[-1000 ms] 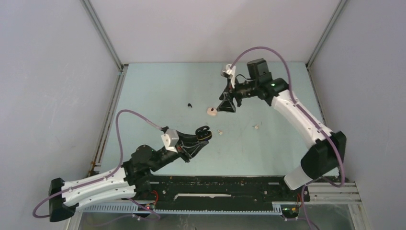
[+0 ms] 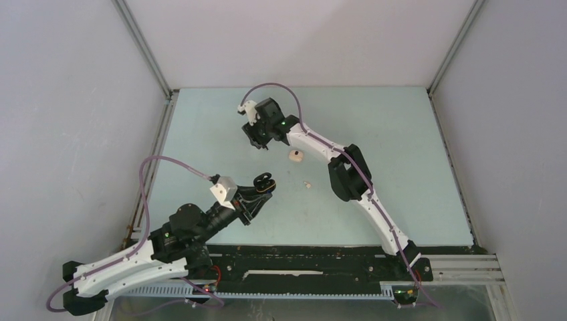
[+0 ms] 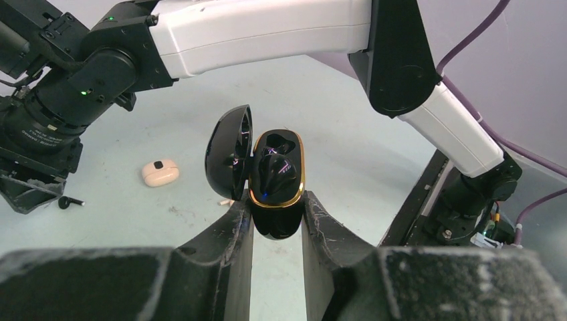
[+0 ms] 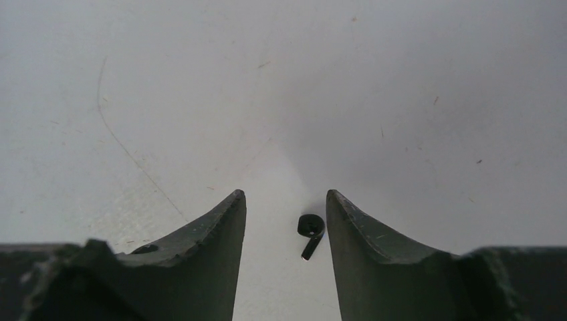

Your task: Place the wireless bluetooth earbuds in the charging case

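My left gripper (image 2: pixel 257 200) is shut on an open black charging case (image 3: pixel 275 184) with a gold rim, its lid (image 3: pixel 227 150) raised. Up at the back centre of the table, my right gripper (image 2: pixel 256 140) stands part open; in the right wrist view a small black earbud (image 4: pixel 310 227) lies on the table below and between its fingers, apparently not gripped. The same earbud (image 3: pixel 67 202) shows at the left of the left wrist view.
A beige case (image 2: pixel 295 155) lies near the table's middle, with a small pale piece (image 2: pixel 307 184) below it. The right arm crosses the right half; the table's back left is clear.
My right arm has swept left across the table to over the black earbud. My left gripper, holding the case, moved slightly left.
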